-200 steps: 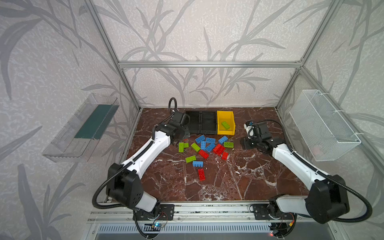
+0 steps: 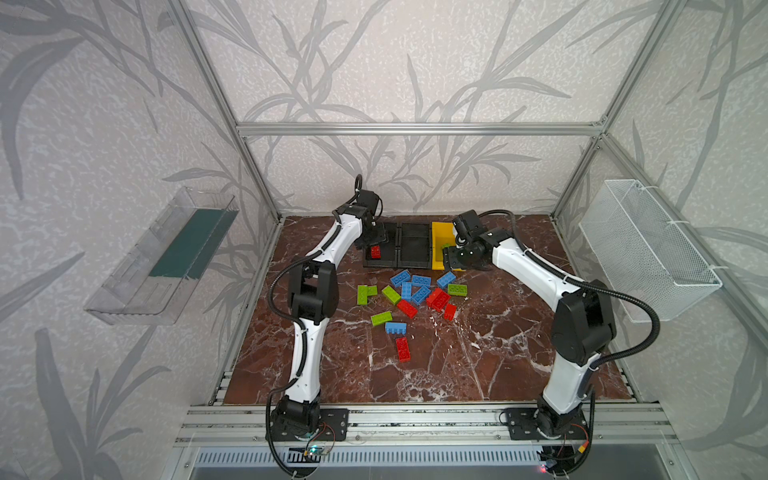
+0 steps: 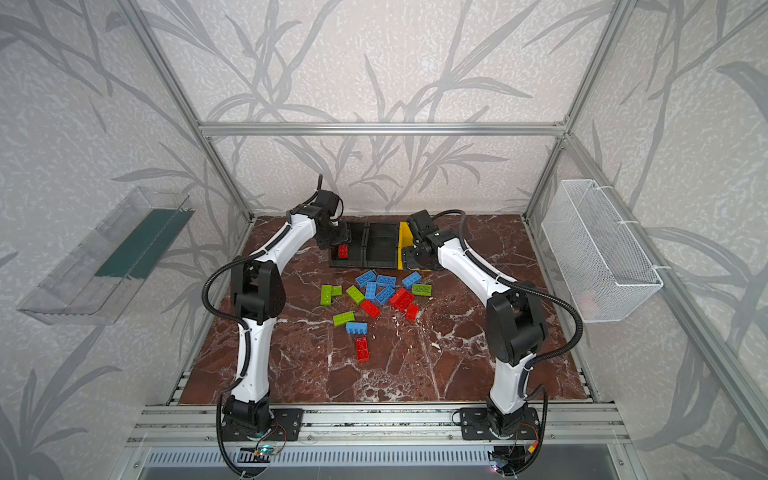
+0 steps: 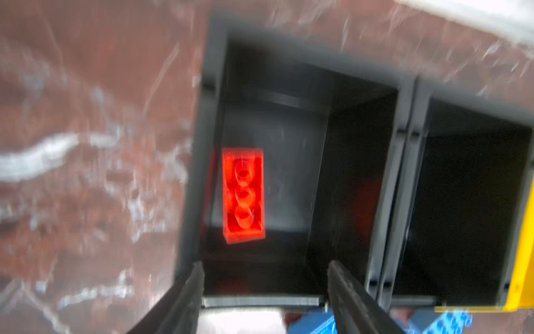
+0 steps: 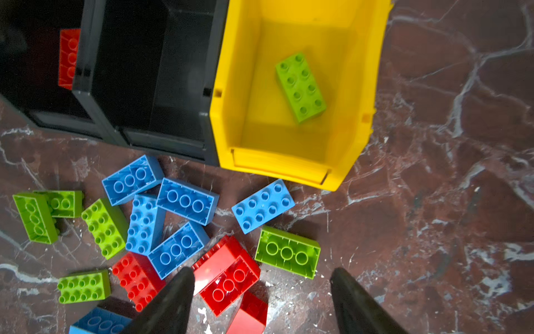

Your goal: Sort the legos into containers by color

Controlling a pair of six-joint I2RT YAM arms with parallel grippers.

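Over the left dark compartment (image 4: pixel 278 139), which holds a red brick (image 4: pixel 243 194), my left gripper is open and empty. The middle compartment (image 5: pixel 183 72) looks empty. The yellow bin (image 5: pixel 256 139) on the right holds a green brick (image 5: pixel 300 86). My right gripper hangs over the front of that bin, part open, with loose bricks beneath in its wrist view and nothing seen held. Loose blue bricks (image 5: pixel 262 206), green bricks (image 5: pixel 286 253) and red bricks (image 5: pixel 139 281) lie in front of the containers.
A clear tray (image 2: pixel 136 296) hangs at the left wall and a white wire basket (image 2: pixel 640 240) at the right wall. The marble table (image 2: pixel 512 344) is clear at its right side and left edge.
Both arms have reached toward the back, my left gripper now over the left dark compartment, my right one over the yellow bin. A red brick now shows in the left compartment.
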